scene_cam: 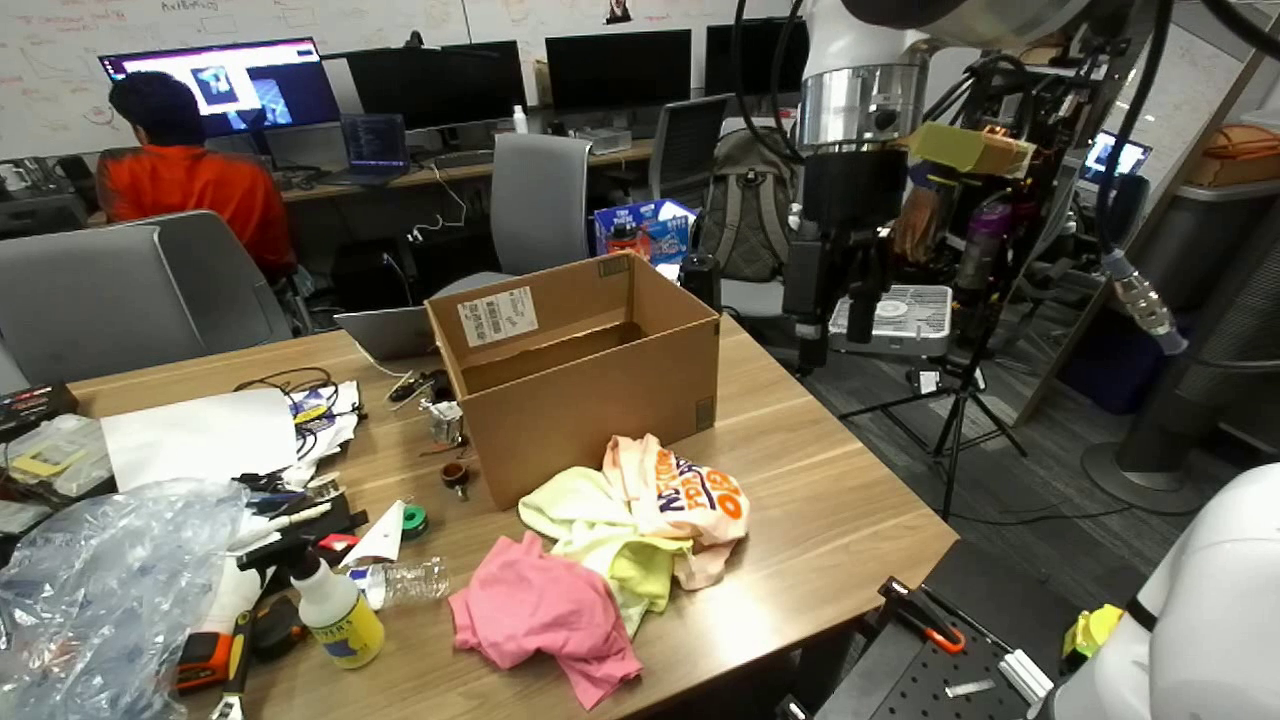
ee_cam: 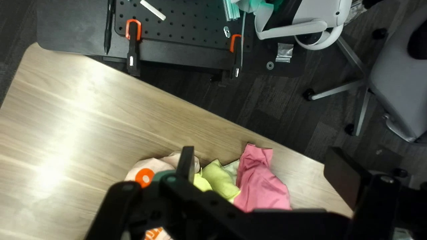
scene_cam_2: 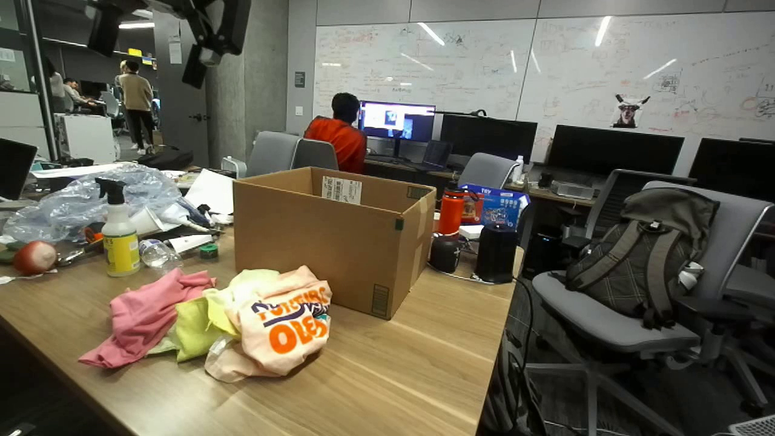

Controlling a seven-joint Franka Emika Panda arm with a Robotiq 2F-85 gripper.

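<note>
My gripper [scene_cam: 839,342] hangs open in the air, well above the table and clear of the cloths, with nothing between its fingers. In the wrist view its two fingers [ee_cam: 185,162] are spread wide apart. On the table, in front of an open cardboard box [scene_cam: 588,414], three crumpled cloths lie against each other. They are a pink cloth [scene_cam: 542,614], a yellow-green cloth [scene_cam: 600,528] in the middle and a peach cloth [scene_cam: 717,504] with orange and navy lettering. In the wrist view the gripper body covers part of the peach one. The box floor is mostly hidden.
Left of the cloths stand a spray bottle [scene_cam_2: 120,236], a clear plastic bottle [scene_cam: 408,581] and a heap of plastic film [scene_cam: 108,588]. Behind the box is an orange flask [scene_cam_2: 451,212]. The table's right part [scene_cam: 816,504] is bare.
</note>
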